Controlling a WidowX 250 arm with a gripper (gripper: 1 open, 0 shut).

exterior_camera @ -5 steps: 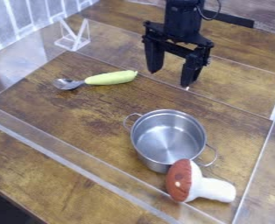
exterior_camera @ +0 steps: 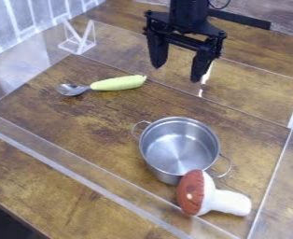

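My black gripper (exterior_camera: 183,56) hangs open over the back middle of the wooden table, with no object visible between its fingers. A metal spoon with a pale green corn-like handle (exterior_camera: 118,83) lies left of centre. A steel pot (exterior_camera: 178,145) with two handles stands below the gripper, nearer the front. A toy mushroom (exterior_camera: 212,196) with a red-brown cap and white stem lies at the pot's front right. A small clear plastic stand is at the back left.
Clear plastic walls (exterior_camera: 24,135) border the work area. The wooden table (exterior_camera: 75,140) is bare at the left front and to the right of the gripper.
Over the last second my gripper has shifted slightly left and changed its angle. The pot, toy and spoon have not moved.
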